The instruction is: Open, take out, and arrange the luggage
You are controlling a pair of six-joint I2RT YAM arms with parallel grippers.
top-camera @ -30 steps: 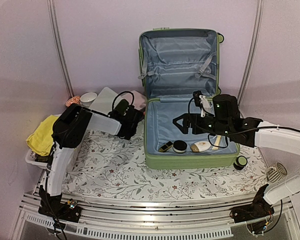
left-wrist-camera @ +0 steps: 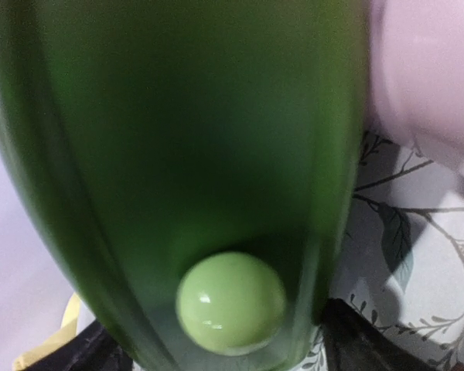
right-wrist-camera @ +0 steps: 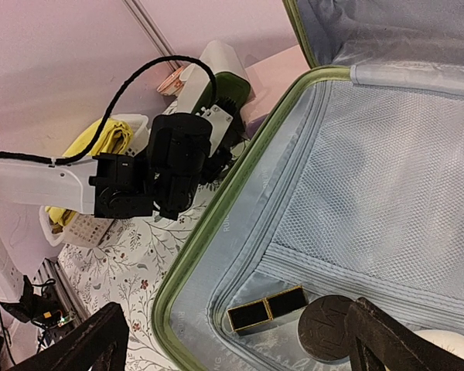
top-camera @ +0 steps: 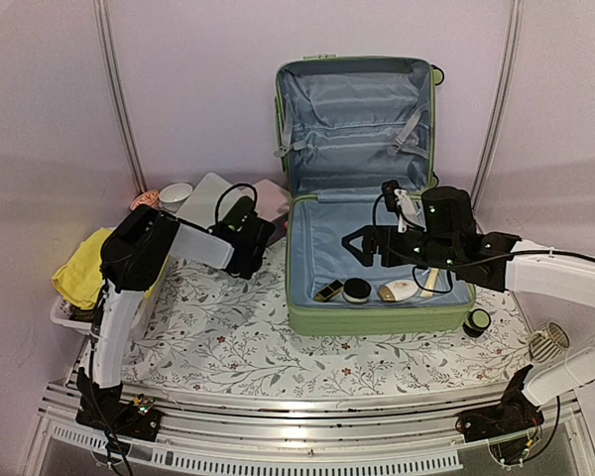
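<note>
A green suitcase (top-camera: 377,322) stands open with its lid (top-camera: 354,119) upright, holding a dark palette (top-camera: 328,291), a round black tin (top-camera: 357,290), a white-and-gold device (top-camera: 398,291) and a pale stick item. Left of it, my left gripper (top-camera: 246,248) is at a dark green object (left-wrist-camera: 185,139) that fills much of the left wrist view; whether its fingers grip it is unclear. A pink object (left-wrist-camera: 425,69) lies beside that. My right gripper (top-camera: 367,248) hangs open above the suitcase, nothing between its fingers.
A white basket with a yellow cloth (top-camera: 84,268) is at the far left. A white bowl (top-camera: 176,193) and pale items stand at the back left. A small jar (top-camera: 476,322) and striped mug (top-camera: 547,342) lie at right. The front left table is clear.
My left gripper has shifted very slightly leftward beside the green object. The right arm and suitcase contents look unchanged.
</note>
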